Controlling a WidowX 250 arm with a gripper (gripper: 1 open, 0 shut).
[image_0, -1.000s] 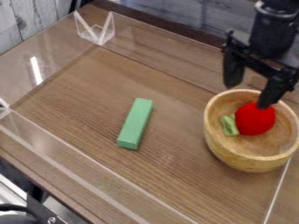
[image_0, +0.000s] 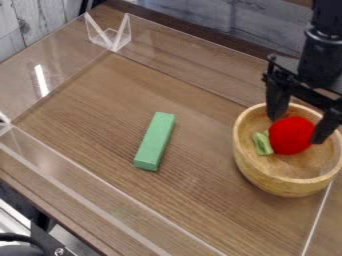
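Observation:
A black gripper (image_0: 299, 100) hangs from the top right over the back of a tan wooden bowl (image_0: 283, 172). Inside the bowl are a red round object (image_0: 291, 134) and a small green piece (image_0: 263, 143) at its left. The fingers point down just above and behind the red object; whether they are open or shut is hard to make out. A light green bar (image_0: 154, 140) lies on the table left of the bowl.
A clear V-shaped plastic piece (image_0: 107, 34) stands at the back left of the wooden table (image_0: 74, 130). A dark cable lies at the bottom left corner. The table's middle and left are mostly clear.
The gripper has shifted slightly over the bowl, its shape appearing a little different. The bowl, red object and green bar look unmoved.

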